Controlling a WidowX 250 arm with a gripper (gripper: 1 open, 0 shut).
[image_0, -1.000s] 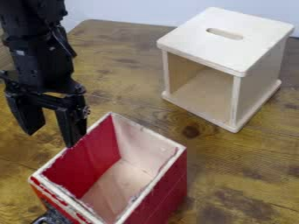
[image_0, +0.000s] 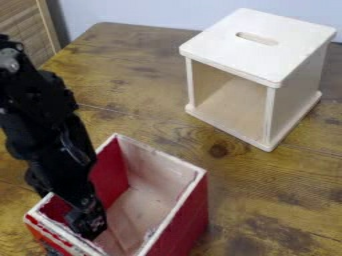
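Observation:
My black gripper (image_0: 83, 215) reaches down into the left end of an open red box (image_0: 185, 225) with a pale inner floor and wall, at the bottom of the view. Its fingertips sit low by the box's near-left rim; I cannot tell whether they are open or shut, or whether they touch the wall.
A pale wooden cube (image_0: 287, 110) with an open front and a slotted top stands at the back right. The wooden table (image_0: 134, 80) is clear behind the box and to its right. A white wall and a slatted panel edge the back.
My gripper has come down from above the box's left side into it. The red box has shifted slightly toward the lower left; the wooden cube has not moved.

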